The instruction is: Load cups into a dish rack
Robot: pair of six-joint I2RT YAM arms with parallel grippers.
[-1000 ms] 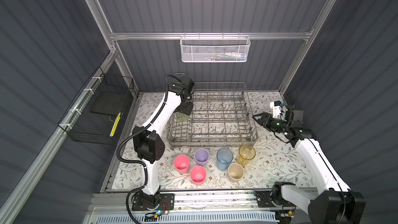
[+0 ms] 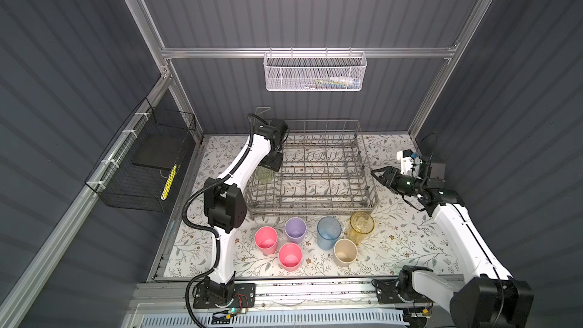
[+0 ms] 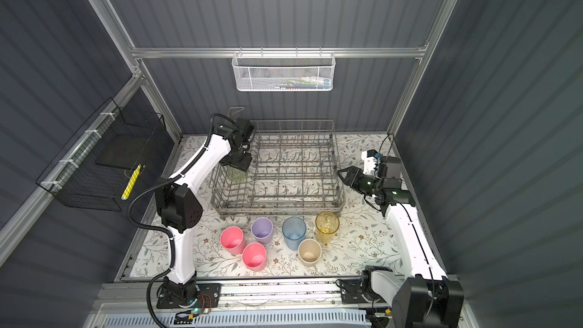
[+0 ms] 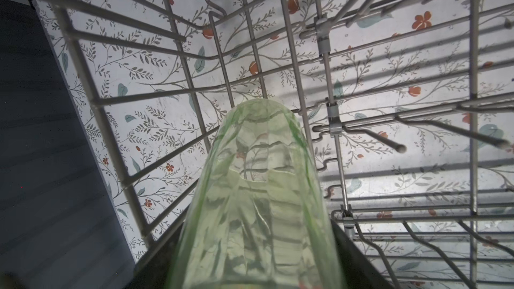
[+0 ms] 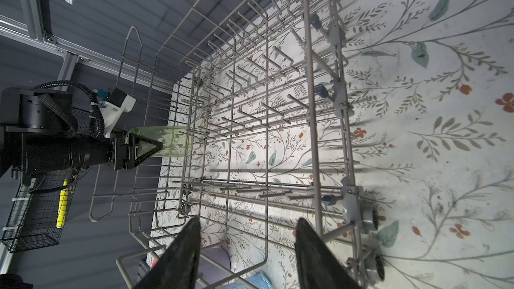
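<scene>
A wire dish rack (image 2: 315,212) stands mid-table. My left gripper is in its left section, around a translucent green cup (image 4: 262,192) that points down between the wires; whether the fingers grip it is unclear. My right gripper hangs open and empty at the rack's right side. In front of the rack stand two pink cups (image 2: 266,240) (image 2: 290,256), a purple cup (image 2: 295,229), a blue cup (image 2: 328,234), a yellow cup (image 2: 361,227) and a beige cup (image 2: 345,252).
A black wire basket (image 2: 127,188) is fixed on the left wall and a white mesh basket (image 2: 291,73) on the back wall. The table is clear right of the rack.
My left arm has shifted slightly right and toward the front, its elbow moving most. The right arm has barely moved, and the cups in front are unchanged.
</scene>
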